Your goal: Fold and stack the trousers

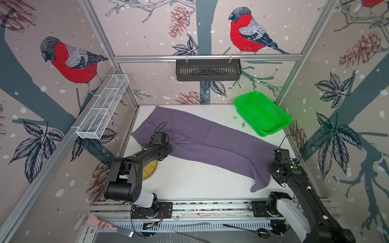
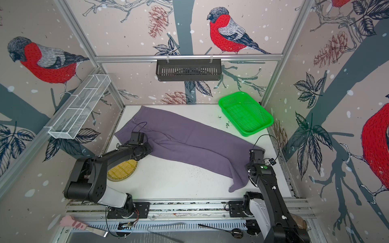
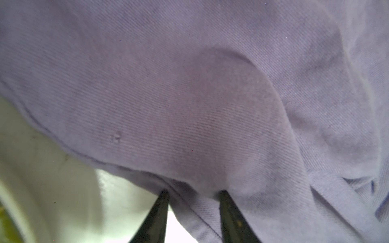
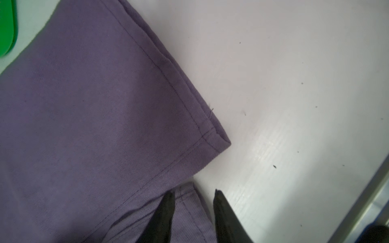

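Purple trousers lie stretched across the white table from back left to front right, one leg over the other, with creases near the left end and a lower hem flap turned toward the front. My left gripper is over the trousers' front edge near the crotch area, its fingers apart with cloth below and between them in view. At the leg ends, my right gripper is part open above the lower hem corner; the upper hem corner lies just beyond. Whether either gripper touches the cloth is unclear.
A green basket stands empty at the back right. By the left arm lies a round yellow object, partly covered by the arm. The front middle of the table is bare.
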